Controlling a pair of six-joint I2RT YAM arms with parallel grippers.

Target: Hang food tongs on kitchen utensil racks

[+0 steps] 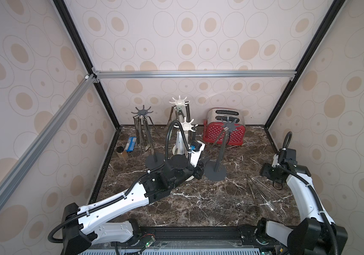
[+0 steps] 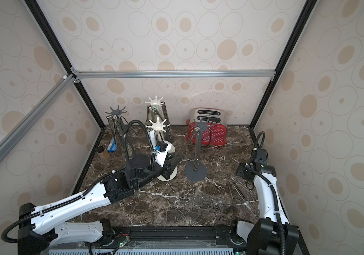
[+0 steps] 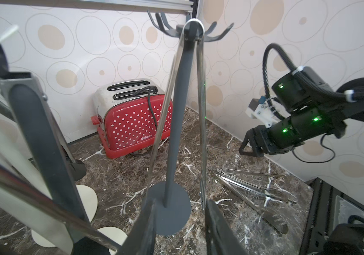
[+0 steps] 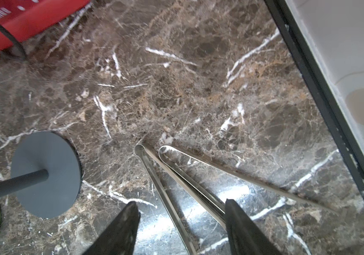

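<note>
One pair of steel tongs [image 3: 202, 114] hangs from the hooks of the dark grey rack [image 3: 174, 119], its bent end up top and its arms either side of the pole. Apart from those tongs, my left gripper is open with its fingers spread and nothing between them; the top left view puts it left of the grey rack. More steel tongs [image 4: 158, 187] lie on the marble surface at the right, beside another pair [image 4: 241, 175]. Above them, my right gripper is open and empty. The near ends of these tongs run out of the right wrist view.
A red dotted toaster [image 1: 224, 133] stands at the back. White racks [image 1: 178, 102] and another grey rack [image 1: 142, 111], hung with utensils, crowd the left and centre. A blue packet [image 1: 130, 144] and a small jar [image 1: 121, 153] lie at far left. The front surface [image 1: 216, 204] is clear.
</note>
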